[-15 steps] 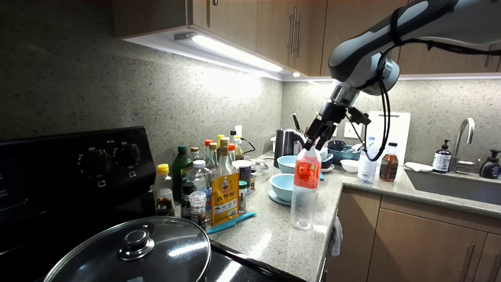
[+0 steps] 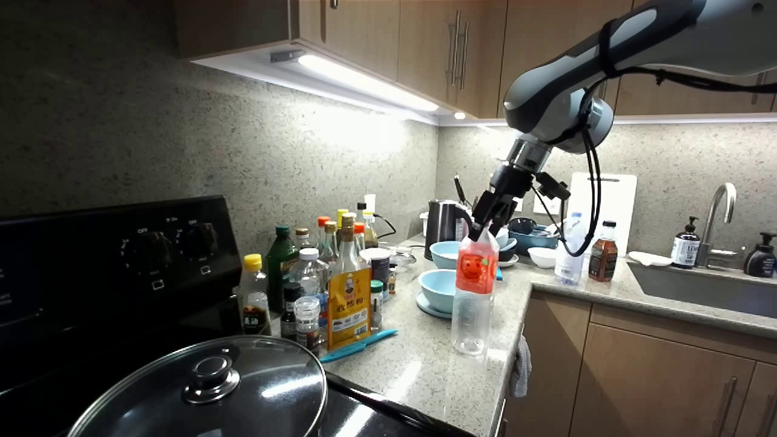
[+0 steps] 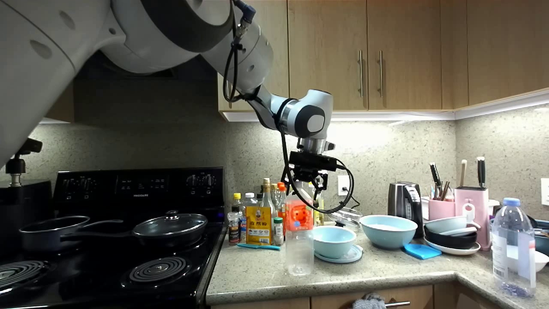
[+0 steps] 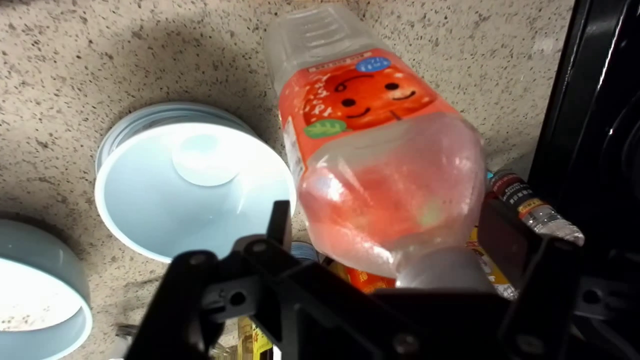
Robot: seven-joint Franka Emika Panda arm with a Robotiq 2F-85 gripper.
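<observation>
A tall clear plastic bottle with an orange-red smiling-face label (image 2: 477,273) stands upright on the counter, just in front of the light blue bowls. No cap can be made out on it. My gripper (image 3: 302,190) is open at the bottle's top. In the wrist view, the bottle's neck and shoulder (image 4: 390,198) lie between the two spread fingers, with visible room on the left side. Dark gripper parts cover the bottle's mouth there.
Beside the bottle sits a light blue bowl (image 3: 333,242), a larger one (image 3: 388,230) farther right. Seasoning bottles and a yellow packet (image 2: 349,307) crowd the wall side, near a teal knife (image 2: 358,345). The stove with a lidded pan (image 3: 170,226) borders the counter. Bare counter lies in front.
The arm and gripper have shifted slightly to the left and toward the bottle in exterior view 1. The bottle stands in about the same place.
</observation>
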